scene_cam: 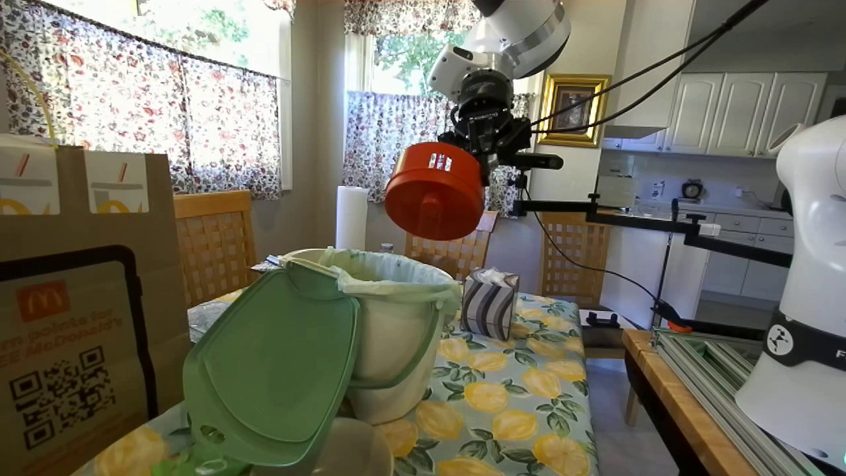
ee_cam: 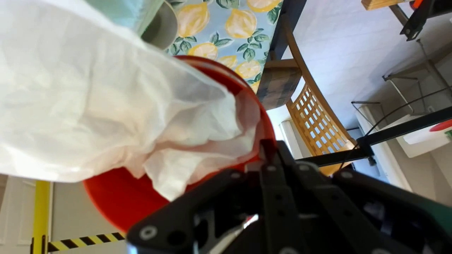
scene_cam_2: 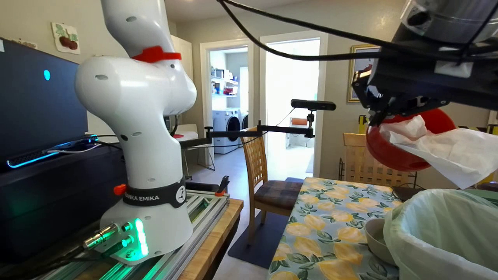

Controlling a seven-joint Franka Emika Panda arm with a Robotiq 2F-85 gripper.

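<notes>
A red round basket [scene_cam: 432, 197] with a stub under its base hangs in the air, tilted. My gripper [scene_cam_2: 376, 117] is shut on its thin rim at one side. White thin paper [scene_cam_2: 450, 150] lies partly in the basket and droops out over the edge; in the wrist view that paper [ee_cam: 97, 97] covers much of the basket's inside [ee_cam: 127, 201]. Below, in exterior view 2, the open bin [scene_cam_2: 434, 233] is lined with a pale green bag, and the paper's lower end hangs above its opening. Whatever lies under the paper is hidden.
The bin's green lid [scene_cam: 277, 357] leans open at its side. A pale bowl [scene_cam_2: 377, 238] sits by the bin, and a striped tissue box [scene_cam: 490, 305] stands behind it. A paper bag [scene_cam: 87, 301] fills the left. The lemon-print tablecloth [scene_cam: 507, 396] has free room.
</notes>
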